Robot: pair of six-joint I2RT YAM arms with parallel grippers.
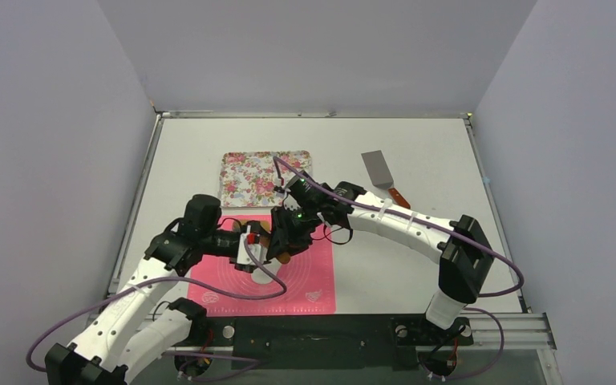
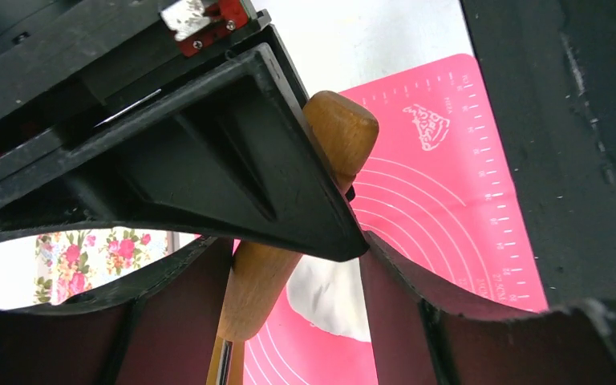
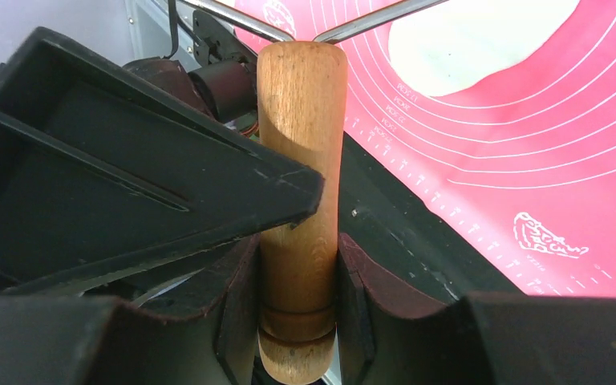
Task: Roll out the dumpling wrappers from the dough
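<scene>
My right gripper is shut on the wooden handle of a rolling pin with metal rods, held over the pink mat. A flattened white dough piece lies on the mat. My left gripper is right up by my right gripper and stands open round part of the wooden pin; the right gripper's black body hides much of that pin in the left wrist view.
A floral board lies behind the mat. A spatula with a wooden handle lies at the back right. The white table is mostly clear at both sides.
</scene>
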